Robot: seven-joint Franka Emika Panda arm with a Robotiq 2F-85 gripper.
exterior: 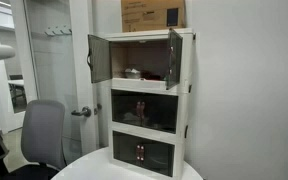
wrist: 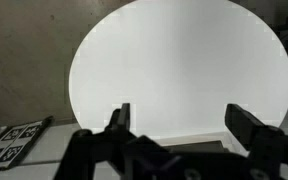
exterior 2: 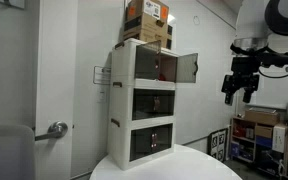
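Note:
A white three-tier cabinet [exterior: 144, 105] stands on a round white table [exterior 2: 191, 166]. Both dark glass doors of its top compartment are swung out, the left door [exterior: 100, 59] and the right door [exterior: 174, 58]. Inside that compartment sits a small metallic object [exterior: 133, 73], too small to identify. The middle doors [exterior: 144, 110] and bottom doors [exterior: 142, 153] are closed. My gripper is open in the air, its fingers wide apart with nothing between them. In exterior view 2 the gripper [exterior 2: 239, 92] hangs well right of the cabinet.
A cardboard box [exterior: 152, 15] rests on the cabinet's top. A grey chair [exterior: 44, 132] stands beside the table, near a door with a handle [exterior 2: 56, 130]. Loaded shelves [exterior 2: 259, 130] are in the right background. The tabletop in front of the cabinet is clear.

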